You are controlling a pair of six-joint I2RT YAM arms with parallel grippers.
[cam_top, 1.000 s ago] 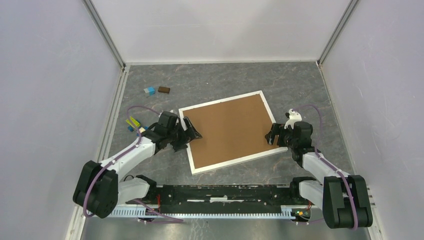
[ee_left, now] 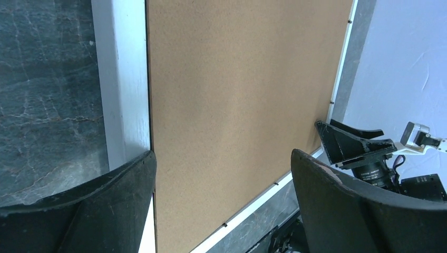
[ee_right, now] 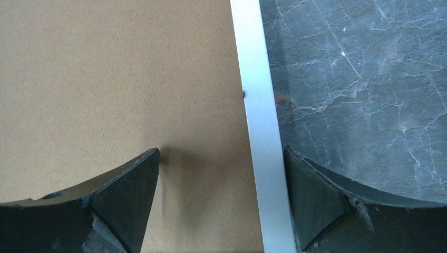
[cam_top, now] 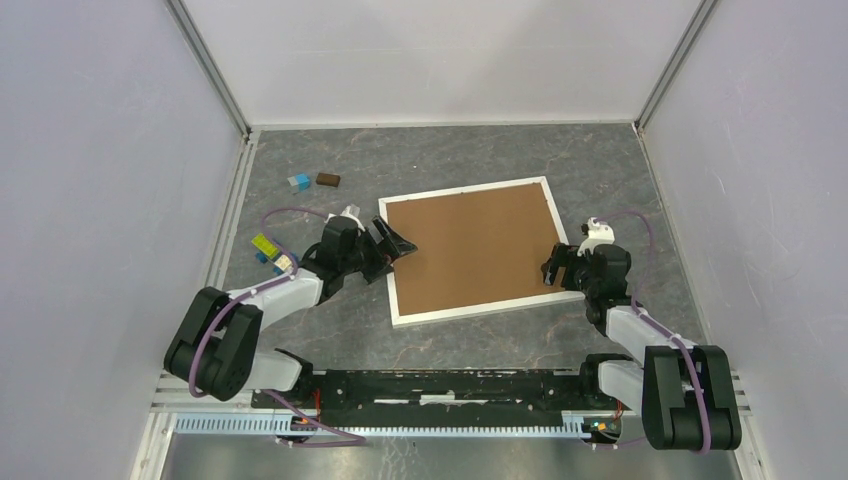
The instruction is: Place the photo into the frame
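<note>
The picture frame lies tilted on the grey floor, its thin white border around a brown board. No separate photo shows. My left gripper stands open at the frame's left side; in the left wrist view the white left bar runs by the tip of the left finger, and brown board fills the gap. At the right side is my right gripper, also open. In the right wrist view its fingers straddle the white right bar, the right finger close against that bar and the left one over the board.
Beyond the left arm lie a blue block and a dark brown block. A yellow piece and other small items sit by the left arm. Floor behind the frame is clear; a black base runs along the front.
The frame has shifted to the right and slightly away from the base. Both grippers have moved rightward too, the left one also a little farther back.
</note>
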